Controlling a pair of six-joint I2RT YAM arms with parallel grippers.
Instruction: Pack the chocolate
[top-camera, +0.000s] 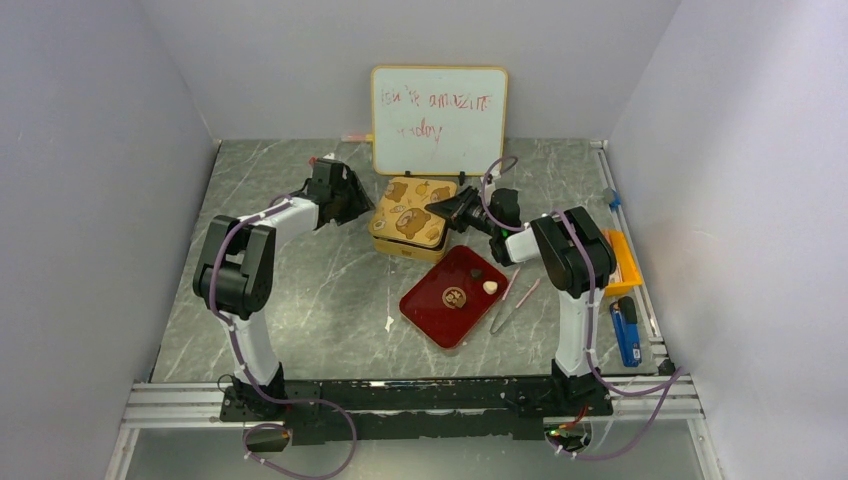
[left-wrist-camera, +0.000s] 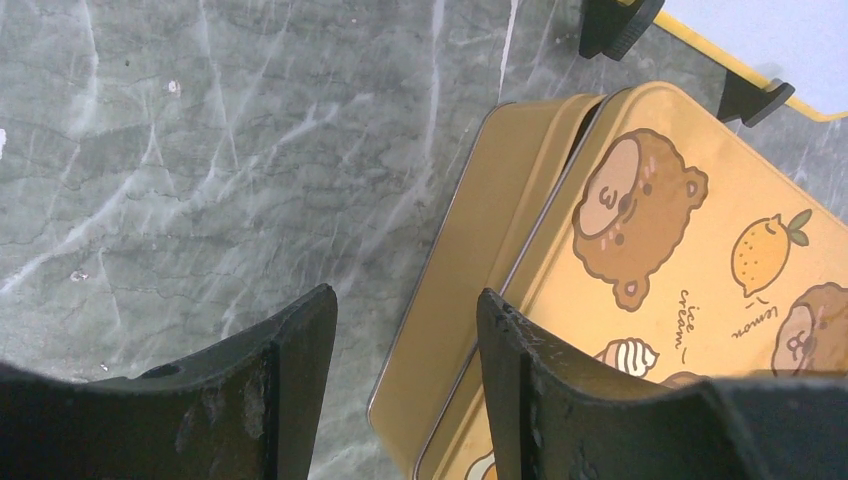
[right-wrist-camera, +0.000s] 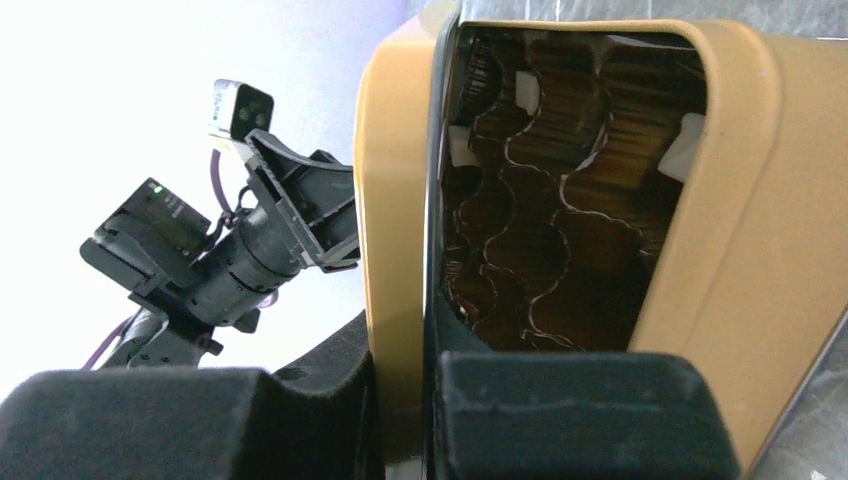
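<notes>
The bear-patterned yellow lid (top-camera: 409, 222) covers most of the yellow box (top-camera: 403, 250), tilted, with a dark gap along its edge. My right gripper is shut on the lid's right edge. Through the gap in the right wrist view, a brown compartmented insert (right-wrist-camera: 560, 210) shows, with white bits inside; the rest is hidden. On the left side of the box, my left gripper stands open, its right finger close to the lid's side. On the red tray (top-camera: 428, 311) lie a round brown bear piece (top-camera: 454, 298), a dark piece (top-camera: 476, 273) and a white piece (top-camera: 490, 287).
A whiteboard (top-camera: 440, 120) on black feet stands just behind the box. Pink-tipped tongs (top-camera: 503, 315) lie right of the tray. At the right edge are an orange bin (top-camera: 624, 262) and a blue object (top-camera: 627, 332). The table's left front is clear.
</notes>
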